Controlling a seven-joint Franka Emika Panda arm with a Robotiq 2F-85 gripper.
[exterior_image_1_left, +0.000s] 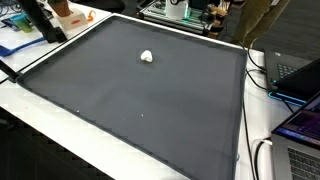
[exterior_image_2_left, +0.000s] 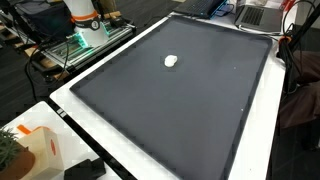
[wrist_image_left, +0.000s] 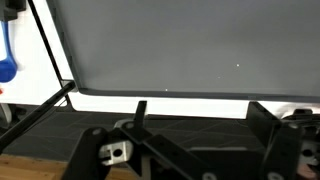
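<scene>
A small white object (exterior_image_1_left: 147, 56) rests on the dark grey board, towards its far side in exterior view 1. The same white piece (exterior_image_2_left: 170, 60) shows in the upper middle of exterior view 2. My gripper is open in the wrist view, its two black fingers wide apart and only the board's edge and dark floor visible in the gap. The white object does not appear in that view. In neither exterior view can I make out the gripper's fingers.
The grey board (exterior_image_1_left: 140, 100) is otherwise bare, with a white table border around it. Laptops (exterior_image_1_left: 296, 80) and cables line the right side. A blue utensil (wrist_image_left: 8, 68) lies left of the board. A potted plant (exterior_image_2_left: 12, 152) stands in exterior view 2's lower left corner.
</scene>
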